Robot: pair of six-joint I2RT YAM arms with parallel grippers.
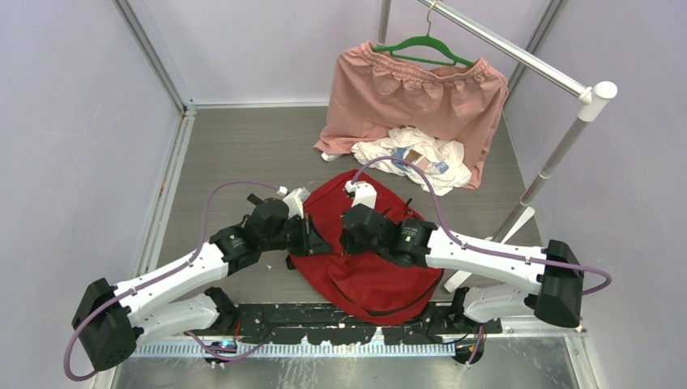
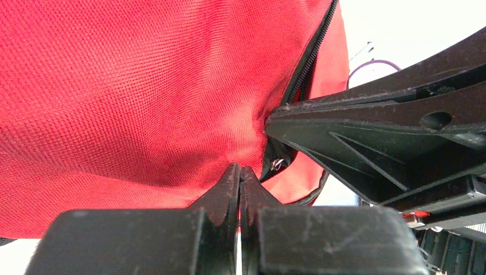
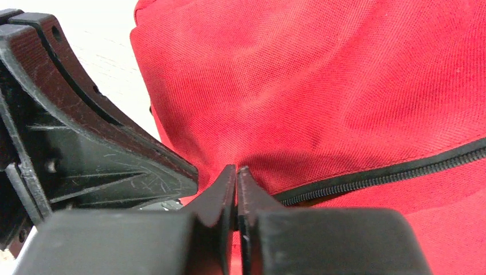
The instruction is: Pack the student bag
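A red bag (image 1: 377, 288) lies at the front middle of the floor in the top view, with both grippers over its middle. My left gripper is shut above the red fabric, nothing visible between its fingers. My right gripper is at a black zipper (image 3: 401, 172) on the bag, its fingertips close together; whether they hold the zipper edge is unclear. In each wrist view the other gripper's dark body stands close beside.
Pink shorts (image 1: 373, 97) hang on a green hanger (image 1: 425, 40) from a metal rack at the back right. A crumpled white cloth (image 1: 441, 166) lies below them. Bare floor (image 1: 227, 162) is at the back left.
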